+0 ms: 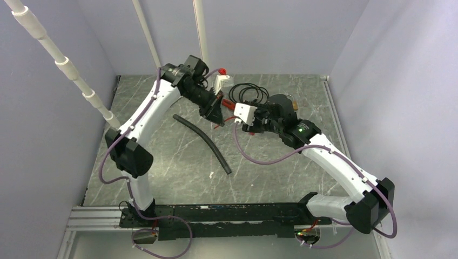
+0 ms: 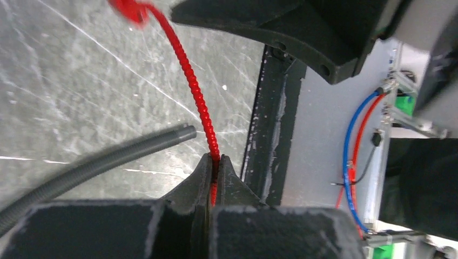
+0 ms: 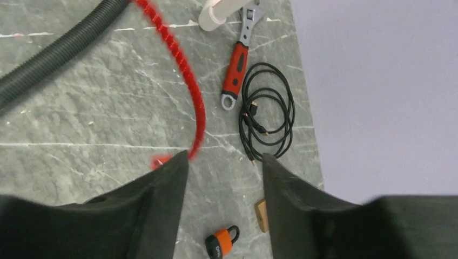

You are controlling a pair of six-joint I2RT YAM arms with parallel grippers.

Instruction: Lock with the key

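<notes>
A red braided cord (image 2: 197, 97) runs between the tips of my left gripper, which is shut on it. From there the cord (image 3: 186, 70) curves to a blurred red end piece (image 3: 161, 161), close to a finger of my right gripper. That gripper is open, with a gap between its fingers. No key can be made out clearly. Beyond the right gripper an orange and black padlock (image 3: 220, 243) lies on the table. A brass padlock (image 3: 261, 216) is partly hidden by the other finger. From above, both grippers hang over the middle of the table.
A red-handled wrench (image 3: 235, 73) and a coiled black cable (image 3: 267, 110) lie towards the back. The grey ribbed hose (image 1: 202, 139) stretches across the left of the table. Front right of the tabletop (image 1: 270, 183) is bare. Walls stand at the sides and back.
</notes>
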